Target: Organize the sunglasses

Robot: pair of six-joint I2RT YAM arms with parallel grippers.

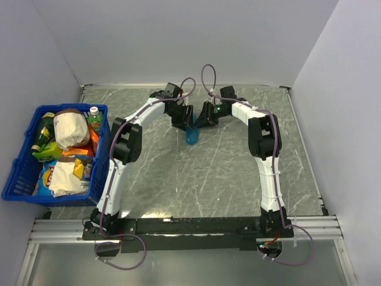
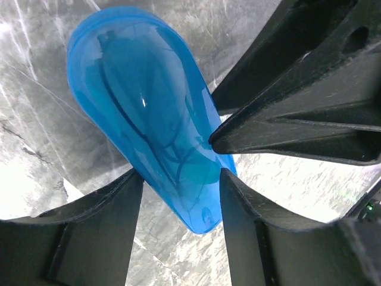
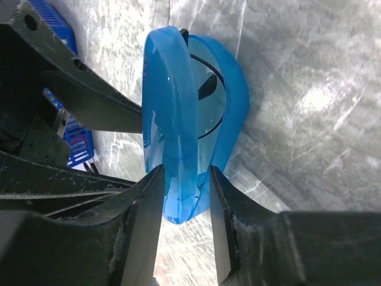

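A translucent blue sunglasses case [image 1: 192,136] is held above the table between both grippers. In the right wrist view the case [image 3: 189,119] is seen edge-on, its lid partly raised, with dark thin-framed sunglasses [image 3: 208,87] inside. My left gripper is part open, its fingertips either side of the case's near end. My right gripper also stands part open, its fingertips spanning the lid's lower edge. How firmly either touches the case is not clear. Fingers of the opposite arm show at one side of the case in each wrist view.
A blue basket [image 1: 16,179] packed with groceries stands at the left. Grey walls enclose the table [image 1: 184,185], whose front and right parts are bare. Both grippers are close together at the case, with little room between them.
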